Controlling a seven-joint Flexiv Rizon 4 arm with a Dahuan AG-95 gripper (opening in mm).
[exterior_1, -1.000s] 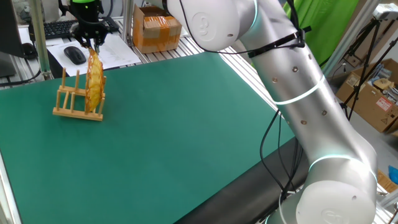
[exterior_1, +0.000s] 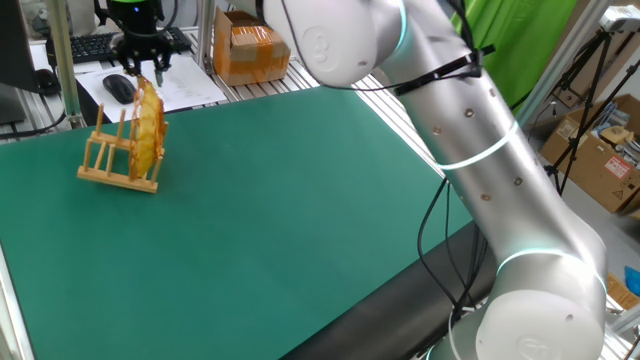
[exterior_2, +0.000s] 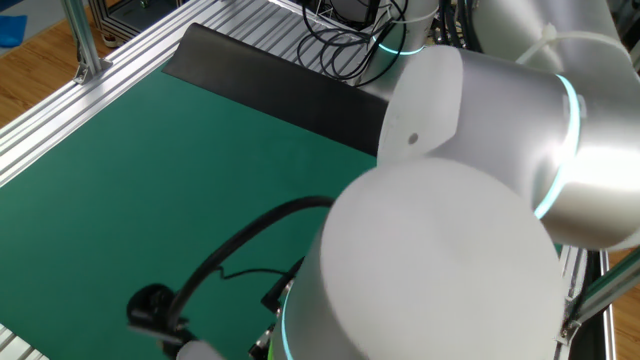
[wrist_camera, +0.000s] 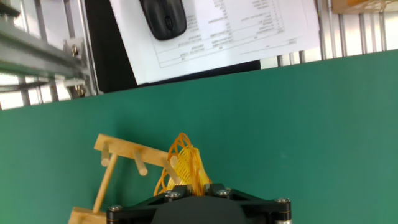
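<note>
In exterior view 1, a small wooden rack (exterior_1: 119, 181) with upright pegs stands at the table's left. A yellow-orange, wavy-edged plate-like piece (exterior_1: 149, 135) stands on edge in its right end. My gripper (exterior_1: 146, 74) points down just above the top of the piece, its fingers looking spread. From the wrist view, the orange edge of the piece (wrist_camera: 196, 171) rises between the dark fingertips of the gripper, and the rack (wrist_camera: 134, 149) lies to the left. The gripper's body hides the lower part of the piece there. Exterior view 2 does not show the fingers.
Beyond the table's far edge lie a paper sheet (wrist_camera: 230, 31), a black mouse (wrist_camera: 165, 17) and a keyboard (exterior_1: 95, 47). A cardboard box (exterior_1: 250, 50) stands behind. The green table top (exterior_1: 270, 220) is clear to the right and in front of the rack.
The rack and the piece have shifted slightly left in exterior view 1. My gripper's fingers, close together before, now look spread apart, while its body has hardly moved.
</note>
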